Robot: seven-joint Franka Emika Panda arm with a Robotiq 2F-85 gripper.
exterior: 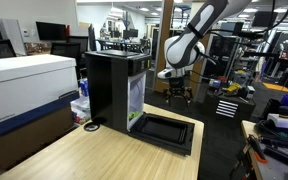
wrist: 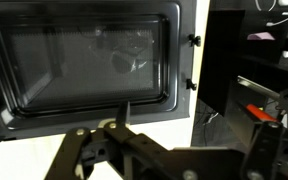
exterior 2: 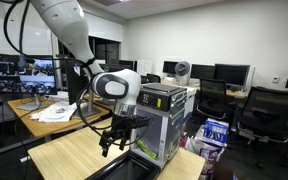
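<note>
A dark oven-like appliance (exterior: 109, 92) stands on the wooden table with its black door (exterior: 162, 132) folded down flat in front. Seen from above in the wrist view, that door (wrist: 84, 62) has a glossy dark panel inside a raised frame. My gripper shows along the bottom of the wrist view, beside the door's edge. It is open, and nothing shows between its fingers. In exterior view 2 the gripper (exterior 2: 112, 140) hangs above the door area. How far it is from the door is hard to tell.
Left of the appliance, a white box sits on a brown one beside the table, and a small black round item (exterior: 91, 127) rests on the table. The front left tabletop (exterior: 74, 155) is clear.
</note>
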